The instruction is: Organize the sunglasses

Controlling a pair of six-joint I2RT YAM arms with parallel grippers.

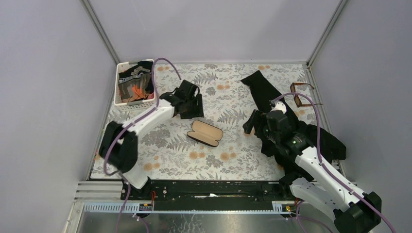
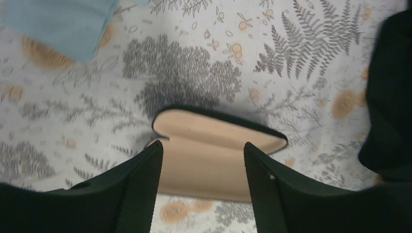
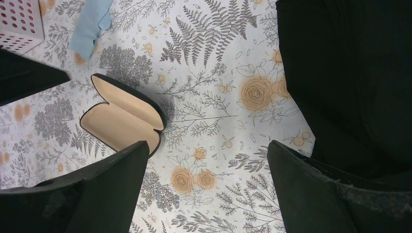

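Observation:
Brown-framed sunglasses (image 1: pixel 297 95) lie folded out near the right edge of the table in the top view. The open case (image 1: pixel 206 132), tan inside and black outside, rests near the middle. My left gripper (image 1: pixel 196 110) hovers just behind the case. In the left wrist view its fingers (image 2: pixel 145 170) are apart, and the case shows beneath the empty gap. My right gripper (image 1: pixel 248 125) is open over the left side of the black cloth (image 1: pixel 266 92), holding nothing; its fingers (image 3: pixel 131 167) are wide apart. A light blue cloth (image 3: pixel 92 29) lies behind the case.
A white basket (image 1: pixel 118 94) with dark and orange items stands at the back left. Black cloth spreads under my right arm, between it and the sunglasses. Patterned tabletop (image 1: pixel 228 97) between case and black cloth is clear.

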